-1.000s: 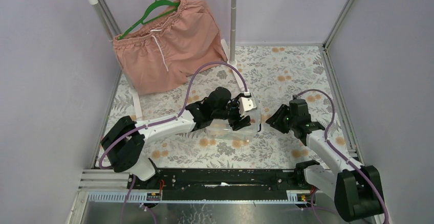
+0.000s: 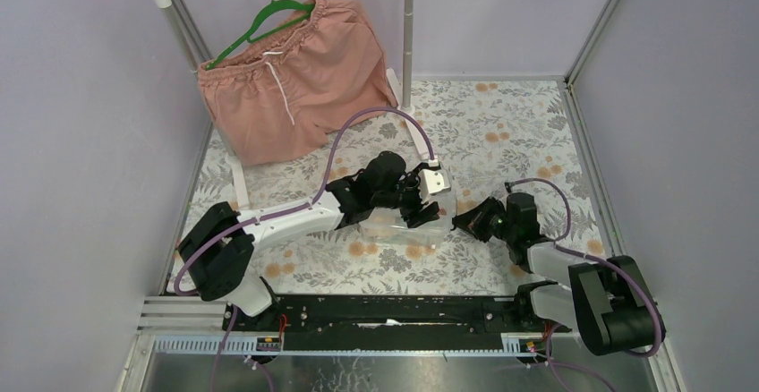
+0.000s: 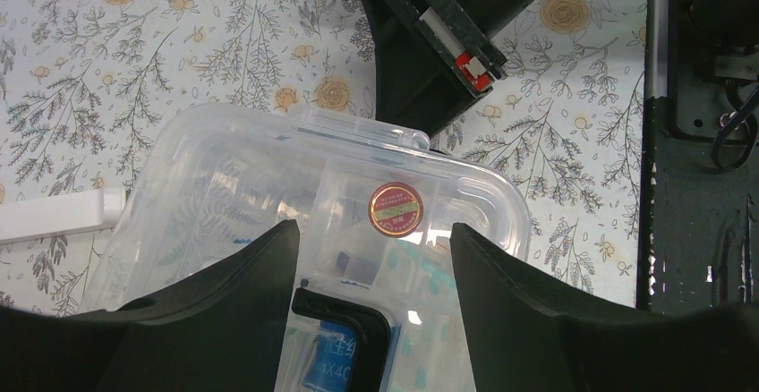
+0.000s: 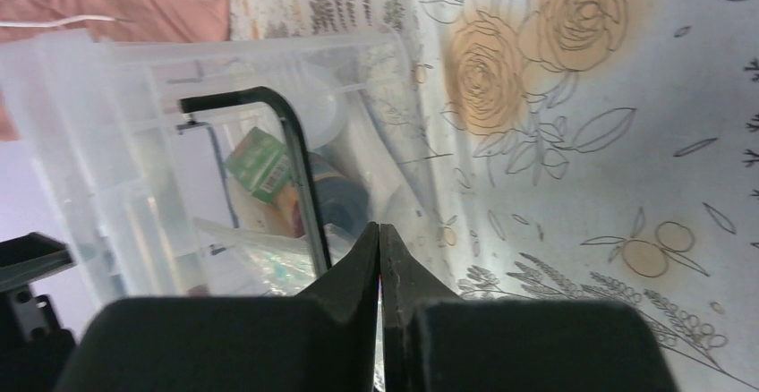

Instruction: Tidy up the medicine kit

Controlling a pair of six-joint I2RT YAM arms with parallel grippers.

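The clear plastic medicine box (image 2: 394, 235) stands at the middle of the floral table, with a black handle (image 4: 304, 186) and packets visible inside. My left gripper is over the box in the left wrist view, fingers apart, nothing clearly between them. My right gripper is shut at the box's handle side, low beside it; what is between the fingertips is mostly hidden, with only a small pinkish sliver showing.
Pink shorts (image 2: 286, 88) hang on a green hanger from a rail at the back left, with white stand feet (image 2: 238, 182) on the table. The table's right part behind my right gripper is clear.
My right gripper has moved left to the box's side, and its arm has shifted with it. The left arm is almost still.
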